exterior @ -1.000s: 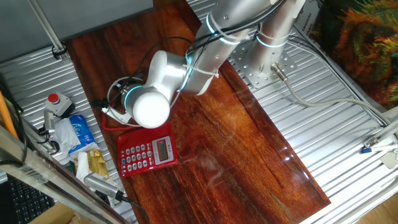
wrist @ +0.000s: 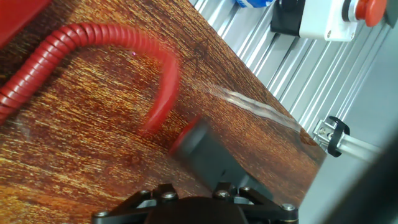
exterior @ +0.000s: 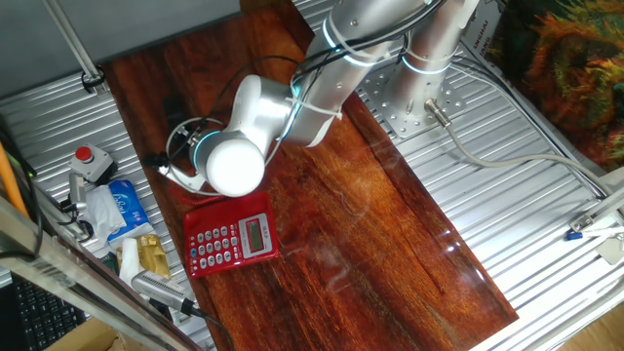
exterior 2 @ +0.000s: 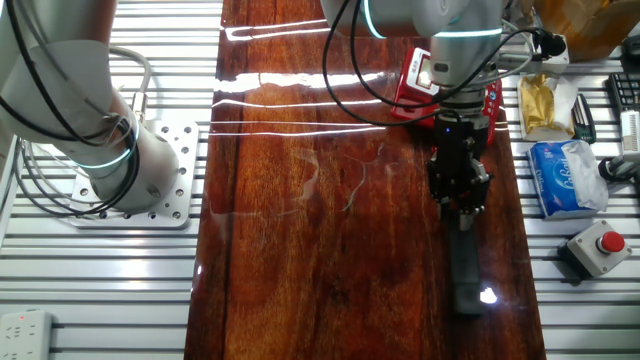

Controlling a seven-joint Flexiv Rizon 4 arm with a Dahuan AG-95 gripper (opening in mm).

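Note:
A red telephone base (exterior: 230,235) with grey keys and a small display lies on the dark wooden table. My gripper (exterior 2: 462,200) is beside it, pointing down at the table. A dark handset (exterior 2: 465,265) extends from below the gripper in the second exterior view. Up close in the wrist view, the handset (wrist: 214,155) looks blurred, with a red patch at its end. A coiled red cord (wrist: 93,34) curves toward it, blurred near its end. My gripper's fingers are hidden; whether they grip the handset cannot be told.
Along the table's edge are a blue tissue pack (exterior 2: 567,178), a red-topped button box (exterior 2: 598,248) and a gold packet (exterior 2: 547,105). The wooden table (exterior: 361,244) is clear on the side toward the robot base (exterior: 414,102).
The red cord near the gripper has shifted, and a dark shape now shows on the table beyond the wrist. The arm and the telephone base stay nearly in place.

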